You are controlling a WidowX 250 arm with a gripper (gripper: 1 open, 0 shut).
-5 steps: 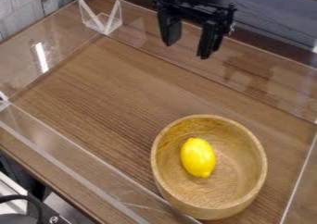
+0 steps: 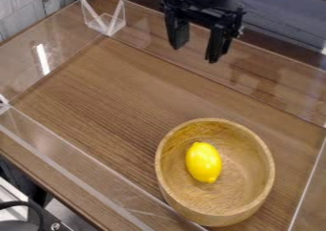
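Observation:
A yellow oval object [image 2: 204, 161] lies inside a round tan bowl [image 2: 251, 199] on the wooden surface at the lower right. My black gripper [image 2: 197, 46] hangs at the top centre, well behind and above the bowl, with its two fingers apart and nothing visible between them.
The wooden surface is clear through the middle and left. A white wire-like holder [image 2: 105, 17] stands at the top left. Black cables show at the bottom left corner.

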